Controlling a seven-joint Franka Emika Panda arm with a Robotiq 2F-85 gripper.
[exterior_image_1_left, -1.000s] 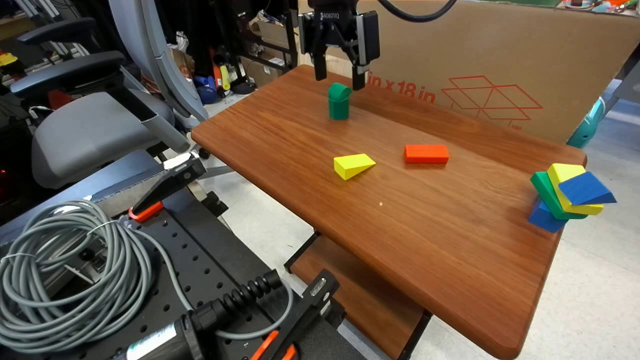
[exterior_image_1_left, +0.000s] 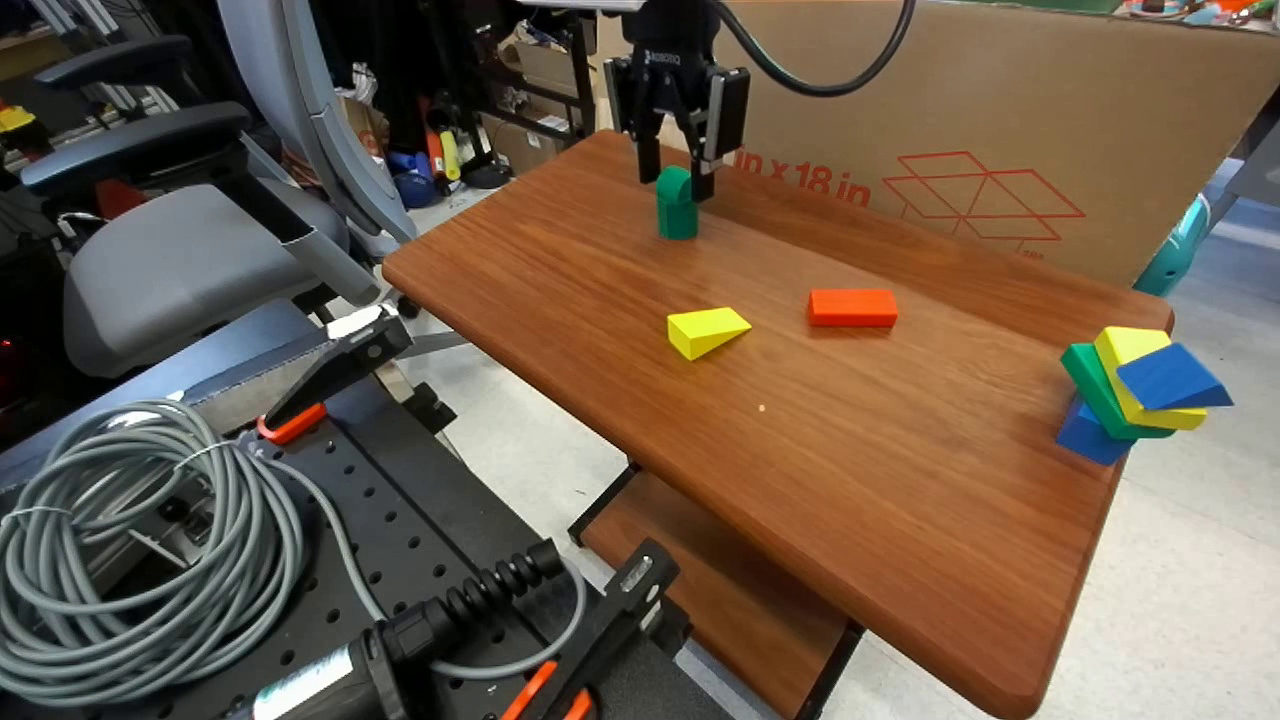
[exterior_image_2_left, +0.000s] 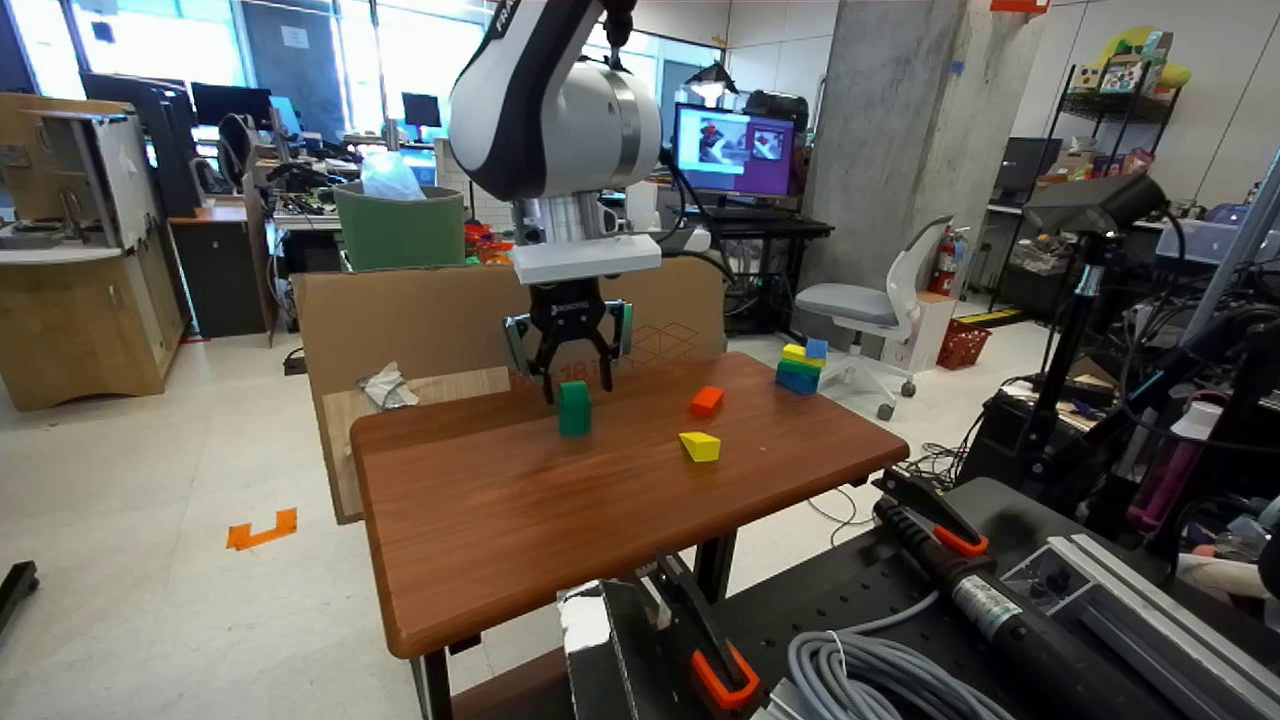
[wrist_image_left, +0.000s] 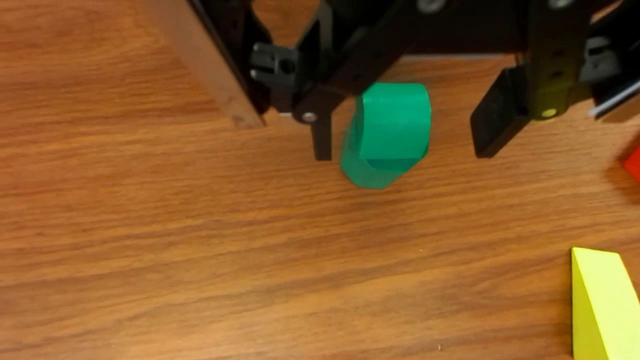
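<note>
A green block (exterior_image_1_left: 678, 214) with a rounded top stands upright near the table's far left corner. My gripper (exterior_image_1_left: 677, 178) is low over it, its two black fingers apart. In the wrist view the green block (wrist_image_left: 393, 129) shows between the fingertips, nearer the left one, with a wider gap on the right side; neither finger appears to press on it. From the second exterior view, the gripper (exterior_image_2_left: 578, 391) hangs just behind and above the green block (exterior_image_2_left: 575, 410).
A yellow wedge (exterior_image_1_left: 705, 331) and a red-orange block (exterior_image_1_left: 852, 307) lie mid-table. At the right edge stands a stack of blue, green and yellow blocks (exterior_image_1_left: 1116, 396). Behind the table is a cardboard panel (exterior_image_1_left: 960, 120). The table's front is clear.
My gripper has come down toward the green block, and its fingers stand somewhat closer together than before. The blocks have not moved.
</note>
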